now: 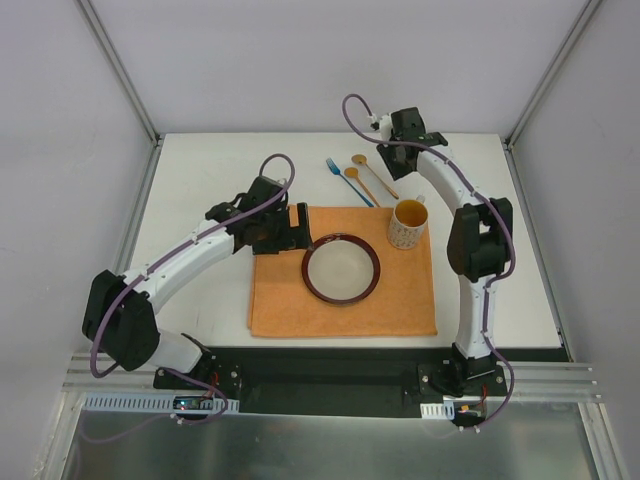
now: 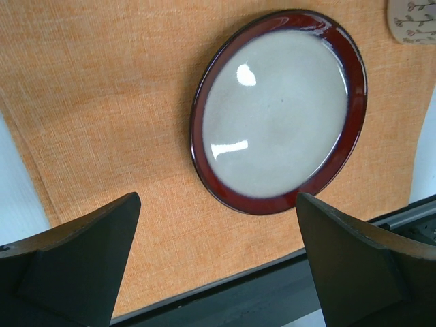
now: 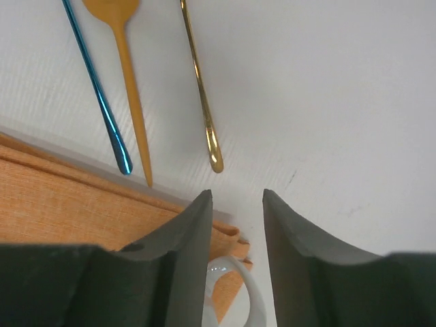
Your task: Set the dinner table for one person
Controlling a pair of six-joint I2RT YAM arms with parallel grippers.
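A white plate with a dark red rim lies on the orange placemat. At the mat's upper right stands a patterned mug, its handle visible low in the right wrist view. Beyond the mat are a blue fork, an orange wooden spoon and a gold spoon. My left gripper is open above the mat, left of the plate, with nothing between its fingers. Part open and empty, my right gripper hovers past the gold spoon's handle end.
White table is bare to the left and right of the mat. The back wall rises close behind the cutlery. A dark edge runs along the front.
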